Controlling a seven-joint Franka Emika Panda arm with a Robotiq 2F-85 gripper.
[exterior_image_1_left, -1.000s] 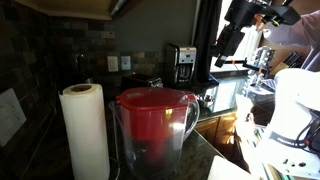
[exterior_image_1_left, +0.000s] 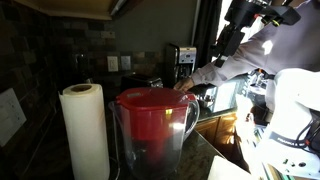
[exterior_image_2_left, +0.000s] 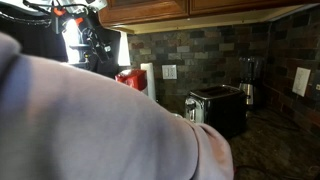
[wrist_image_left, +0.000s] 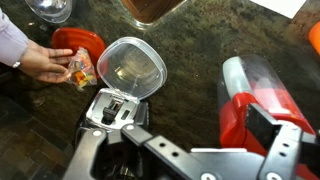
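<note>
My gripper stands open in the wrist view, its fingers wide apart along the bottom edge with nothing seen between them. At the left of that view, a person's hand (wrist_image_left: 40, 62) holds a small clear bag with colourful contents (wrist_image_left: 82, 70) at a red bowl (wrist_image_left: 72, 42). Beside it is a silver-topped container (wrist_image_left: 112, 108) with a clear lid (wrist_image_left: 132, 66) raised. In exterior view 1 the gripper (exterior_image_1_left: 222, 58) hangs above the counter at upper right, and a red-lidded pitcher (exterior_image_1_left: 152, 122) stands in front.
A paper towel roll (exterior_image_1_left: 86, 130) stands left of the pitcher. In exterior view 2 a pale sleeve (exterior_image_2_left: 100, 125) hides much of the counter; a toaster (exterior_image_2_left: 217, 108) and a blender (exterior_image_2_left: 250, 80) stand behind. A brown container (wrist_image_left: 150, 8) lies at the wrist view's top edge.
A person's arm has come in from the right in exterior view 1, reaching across behind my gripper toward the counter. The gripper and the pitcher look unmoved.
</note>
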